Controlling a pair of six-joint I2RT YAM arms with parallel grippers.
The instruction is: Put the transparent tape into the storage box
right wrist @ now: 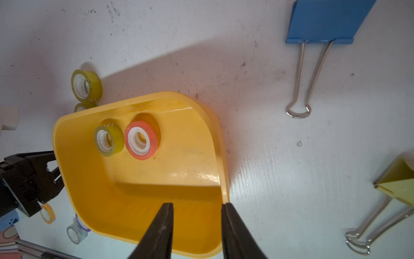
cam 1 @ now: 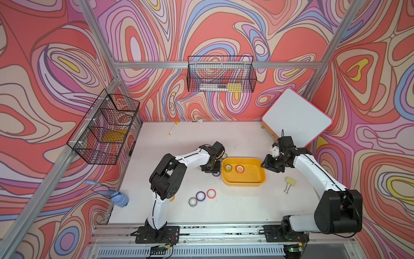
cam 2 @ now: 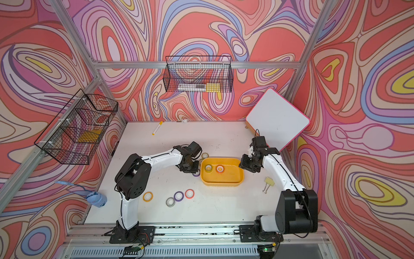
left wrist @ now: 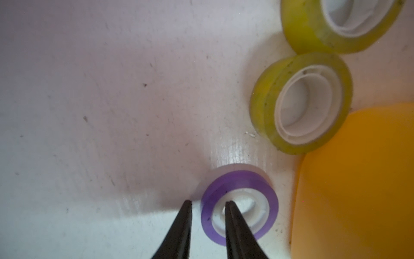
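My left gripper hangs low beside a purple tape roll (left wrist: pixel 239 207) at the left end of the yellow storage box (cam 1: pixel 242 183), its fingers apart and one over the roll's ring. Two yellowish transparent tape rolls (left wrist: pixel 300 103) lie just outside that box, above the purple one in the left wrist view. Inside the box sit a yellowish roll (right wrist: pixel 110 140) and a red roll (right wrist: pixel 149 142). My right gripper is open above the box's right end, nothing between its fingers.
More rolls lie toward the front left (cam 1: pixel 210 193). A blue binder clip (right wrist: pixel 327 19) and a yellow one (right wrist: pixel 396 181) lie right of the box; a white board (cam 1: pixel 296 114) leans at the back right. The back middle of the table is mostly clear.
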